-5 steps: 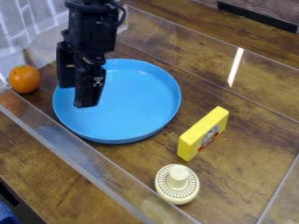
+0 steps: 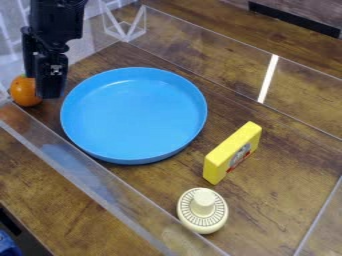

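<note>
My black gripper [image 2: 46, 80] is at the upper left, open, its fingers hanging around and just above an orange fruit [image 2: 24, 91] at the left edge of the counter. The fruit is partly hidden by the gripper. To the right of it lies a round, empty blue plate [image 2: 134, 115]. Whether the fingers touch the fruit I cannot tell.
A yellow box [image 2: 233, 150] stands right of the plate, and a cream round object [image 2: 202, 210] lies near the front. The wooden counter [image 2: 281, 110] is mostly clear at the right. A clear barrier crosses the lower left.
My gripper has moved left from over the blue plate to the orange fruit. The other things have not visibly moved.
</note>
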